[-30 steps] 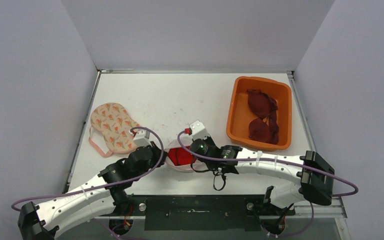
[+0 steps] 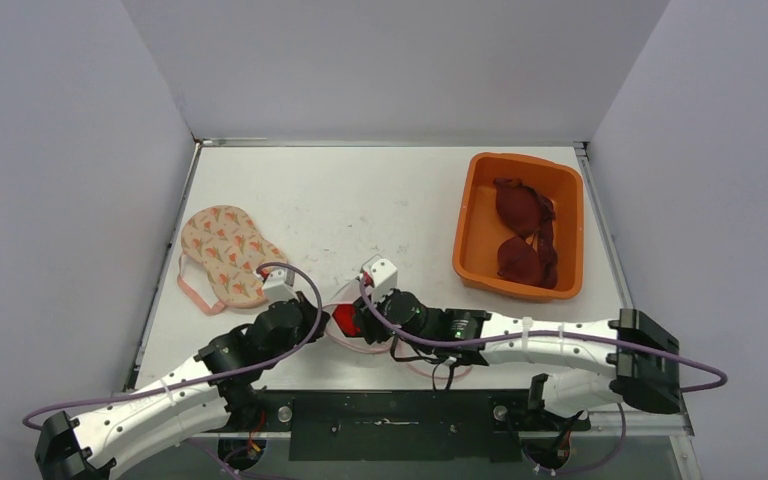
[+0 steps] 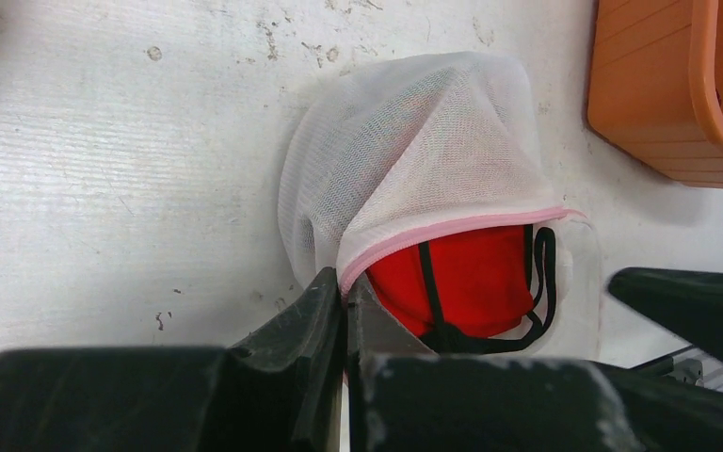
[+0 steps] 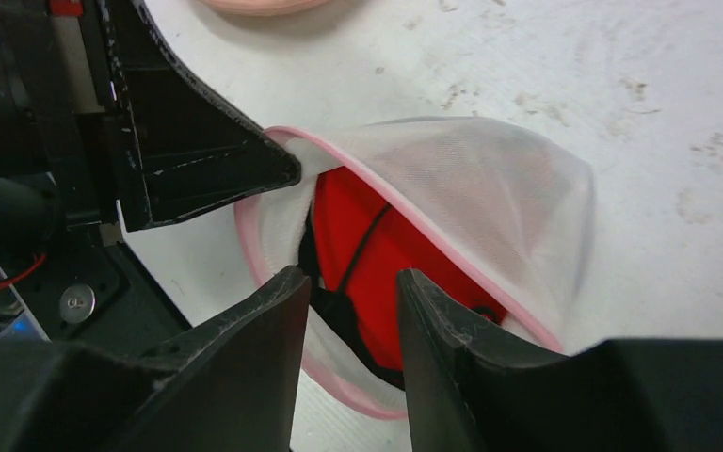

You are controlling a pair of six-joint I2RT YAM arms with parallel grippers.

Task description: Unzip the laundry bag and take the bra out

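The white mesh laundry bag (image 3: 414, 132) stands unzipped, its mouth edged in pink. Inside lies a red bra with black straps (image 3: 475, 278). My left gripper is shut on the bag's pink-trimmed edge, its fingertips pinching the rim. In the right wrist view my right gripper stands part open above the bag's mouth, with the red fabric (image 4: 381, 254) showing beyond and between its fingers. Nothing is visibly clamped there. From the top, the right gripper covers much of the opening, and only a piece of red shows.
An orange bin (image 2: 468, 215) at the right holds a dark red bra (image 2: 520, 210). At the left lies a floral-patterned cloth piece (image 2: 225, 250) with a pink strap. The far middle of the white table (image 2: 360, 190) is clear.
My right gripper came farther left over the bag's mouth. The left arm has barely shifted, still at the bag's edge.
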